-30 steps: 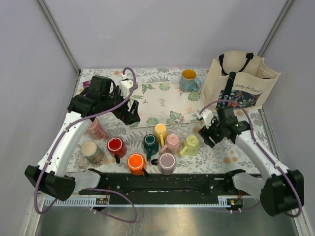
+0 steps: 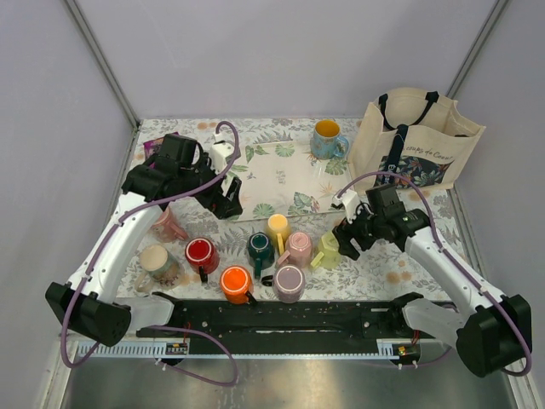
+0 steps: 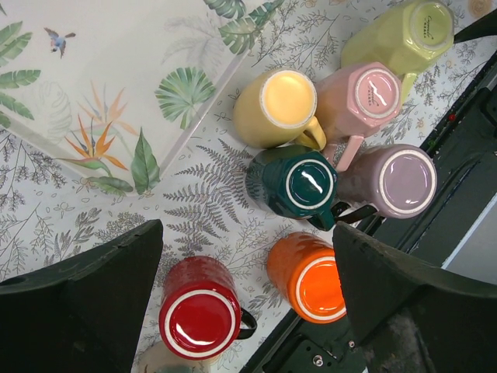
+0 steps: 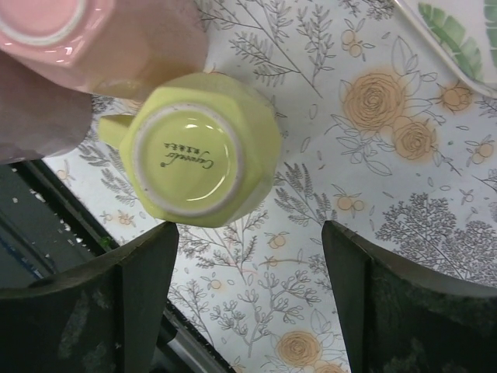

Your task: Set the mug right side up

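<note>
Upside-down mugs cover the front of the table: red [image 3: 198,307], orange [image 3: 307,276], teal [image 3: 291,186], yellow [image 3: 272,109], pink [image 3: 357,101], mauve [image 3: 388,179] and pale green [image 2: 329,251]. A blue mug [image 2: 327,141] stands upright at the back. My right gripper is open beside the green mug [image 4: 194,151], whose base faces the camera, nothing between its fingers. My left gripper hangs open above the mugs on the left, between red and teal, holding nothing.
A white leaf-patterned tray [image 2: 281,183] fills the back middle. A canvas bag [image 2: 366,145] stands at the back right. More mugs, including a beige one [image 2: 156,262], sit at the left. A dark edge [image 2: 281,317] runs along the front.
The left arm and mugs look practically unchanged.
</note>
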